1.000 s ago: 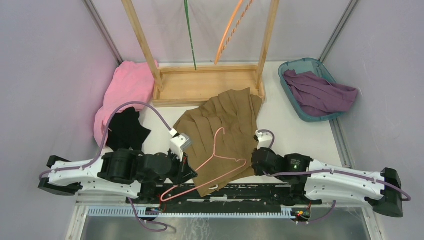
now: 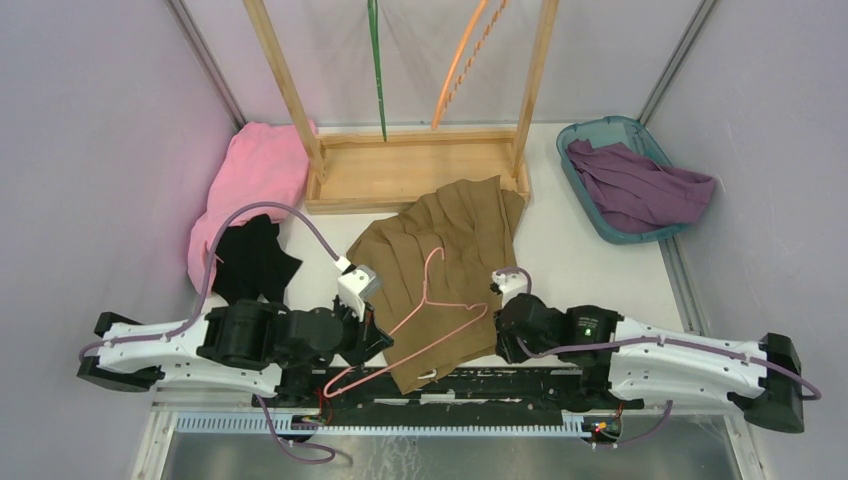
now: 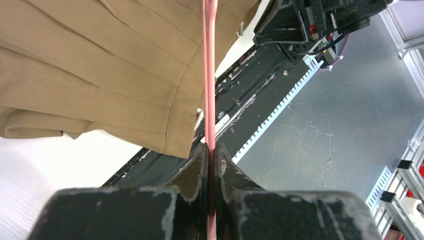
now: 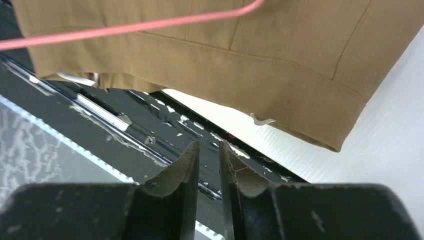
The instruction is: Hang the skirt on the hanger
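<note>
An olive-brown skirt (image 2: 450, 220) lies spread on the white table, its lower edge reaching the dark front strip. My left gripper is shut on a pink hanger (image 2: 440, 340), which hangs over the skirt with its hook toward the back. My right gripper is beside the skirt's right front part, fingers slightly parted with nothing between them. In the right wrist view the skirt's hem (image 4: 300, 100) carries small pale loops, and a blurred length of pink hanger (image 4: 115, 31) crosses above it.
A wooden rack (image 2: 415, 200) with green and orange hangers stands at the back. Pink cloth (image 2: 250, 170) and black cloth (image 2: 250, 260) lie at left. A teal bin (image 2: 630, 235) with purple fabric sits at back right; white table is clear below it.
Since about a second ago my right gripper has moved left and toward the front. The hanger has swayed slightly to the left. The left arm looks nearly still.
</note>
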